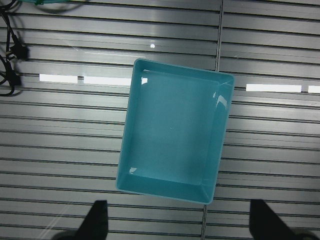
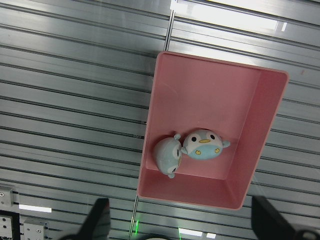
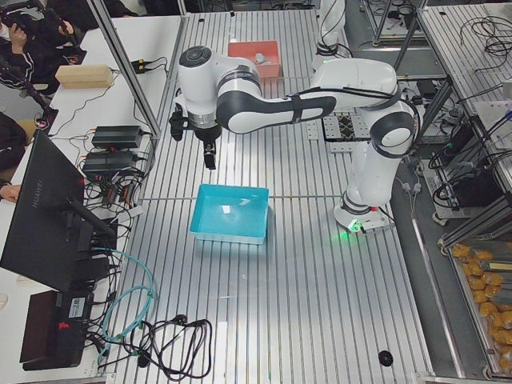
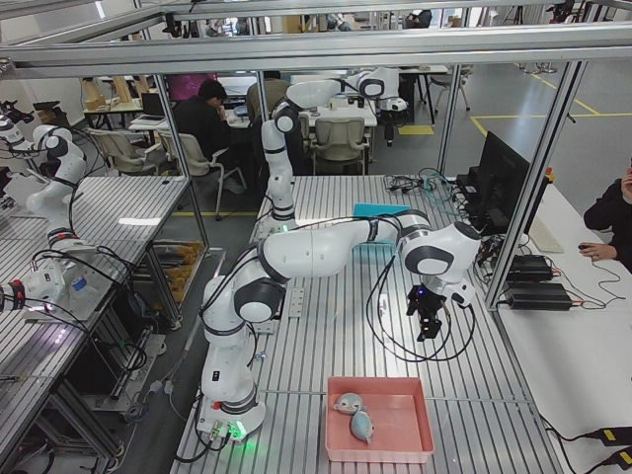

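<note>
An empty blue tray [image 3: 229, 213] lies on the slatted table, beneath my left gripper, which hangs above it in the camera left view and is open with nothing between its fingers. In the right wrist view a pink tray [image 2: 210, 80] holds two grey-white penguin plush toys, one facing up [image 2: 204, 145] and one on its side [image 2: 166, 156], touching or nearly so. My right gripper is above that tray, its fingers spread wide and empty.
Coiled cables [image 3: 172, 348] lie at the table's near left corner. A monitor [image 3: 44, 208] and black boxes stand along the side bench. The slatted surface between and around the trays is mostly clear.
</note>
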